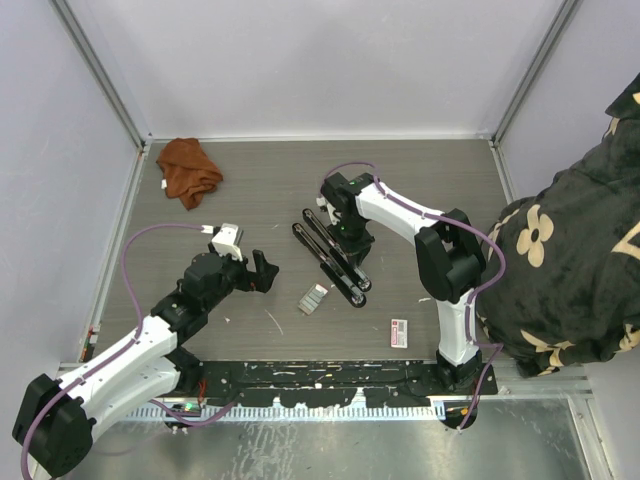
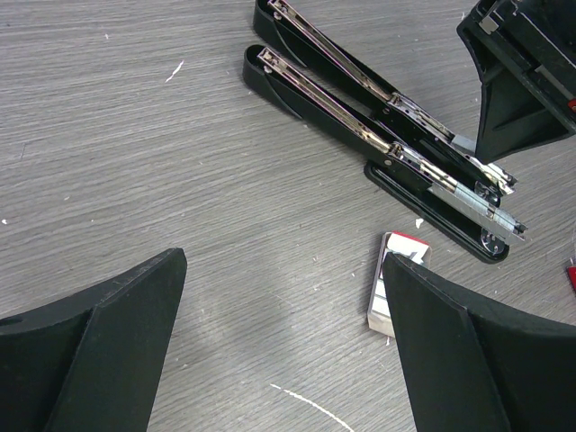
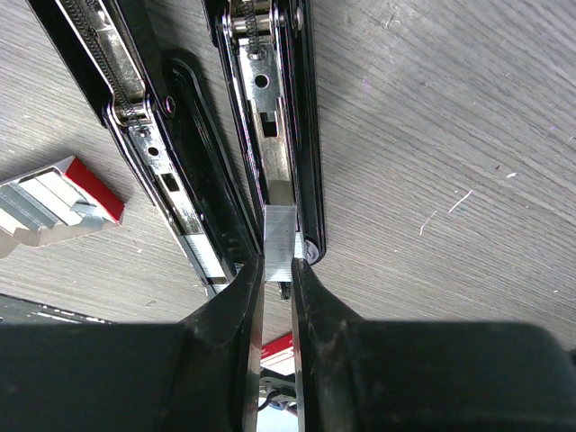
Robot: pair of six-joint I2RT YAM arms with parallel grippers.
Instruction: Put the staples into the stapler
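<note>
Two black staplers lie opened side by side, their metal channels facing up: the near one (image 2: 315,102) and the far one (image 2: 346,65). At the front of the far stapler's channel (image 3: 261,117) is a silver strip of staples (image 3: 280,232), with my right gripper shut on its end. Whether the strip sits fully down in the channel, I cannot tell. Silver staples (image 3: 205,255) also show at the front of the near stapler. My left gripper stands open above bare table, empty, left of both staplers.
An opened staple box (image 1: 313,299) with strips inside lies just in front of the staplers. Another small white and red box (image 1: 399,333) rests at the front right. A brown cloth (image 1: 188,172) is at the back left. The table's left middle is clear.
</note>
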